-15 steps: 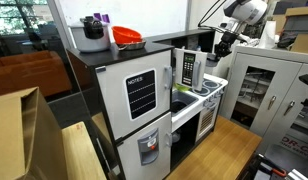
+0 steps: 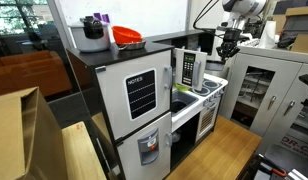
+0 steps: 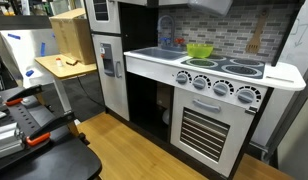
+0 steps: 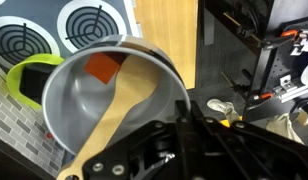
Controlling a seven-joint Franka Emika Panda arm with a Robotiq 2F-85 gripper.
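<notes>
A grey pot [image 4: 78, 105] fills much of the wrist view, seen from above with its round rim facing the camera. My gripper is shut on the pot's rim at its right side. An orange-red piece [image 4: 103, 66] shows inside the pot. A wooden utensil [image 4: 121, 104] lies across the opening, its handle passing over the rim at the lower left. Exterior view 1 has my gripper [image 2: 230, 42] small and far off, near the stove end of the play kitchen.
Black-ringed burners [image 4: 91, 22] and a green bowl [image 4: 34, 78] lie below the pot in the wrist view. A tiled wall [image 3: 226, 38] backs the stove [image 3: 239, 68]. Left of the stove is a sink [image 3: 154, 54]. The white fridge [image 2: 140, 95] stands nearer exterior view 1.
My gripper has shifted only slightly at the far end of the kitchen. The kitchen and the objects on the fridge look unchanged.
</notes>
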